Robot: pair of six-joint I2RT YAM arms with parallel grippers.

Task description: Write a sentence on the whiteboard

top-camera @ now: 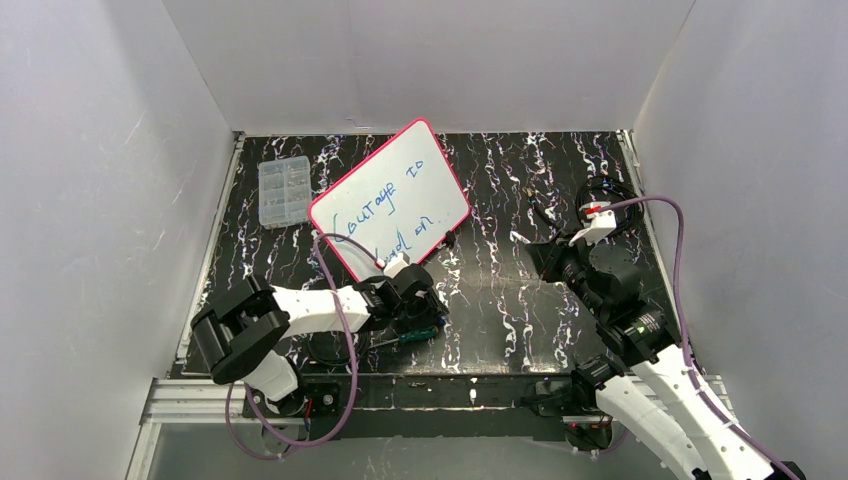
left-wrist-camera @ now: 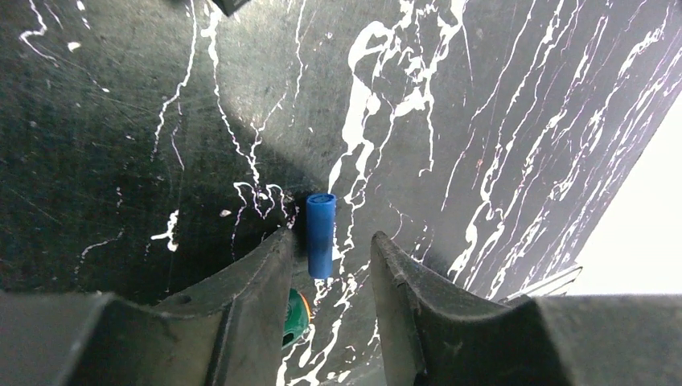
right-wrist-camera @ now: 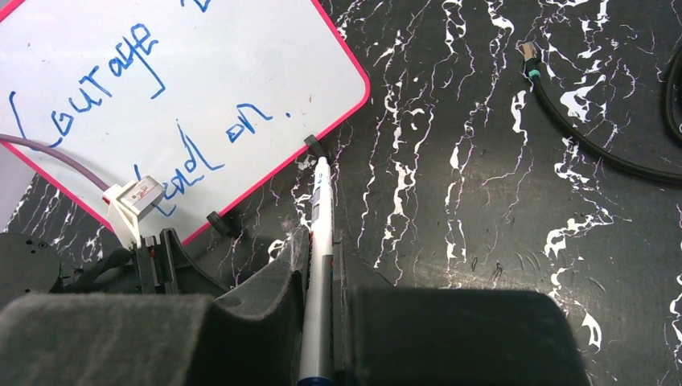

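Observation:
A whiteboard [top-camera: 395, 190] with a red-pink edge lies tilted on the table. Blue handwriting [right-wrist-camera: 104, 76] on it reads like "Courage to" and "lead on.", with my left arm covering the board's lower corner in the top view. My right gripper [top-camera: 538, 252] is shut on a white and grey marker [right-wrist-camera: 321, 201], its tip pointing towards the board. A small blue cap [left-wrist-camera: 321, 236] is on the table surface, between the parted fingers of my left gripper; gaps show on both sides of it.
A green-handled screwdriver [top-camera: 418, 335] lies under the left gripper, close to the cap. A clear compartment box [top-camera: 285, 192] stands left of the board. Black cable [top-camera: 612, 190] coils at the back right. The table's middle right is covered by my right arm and gripper.

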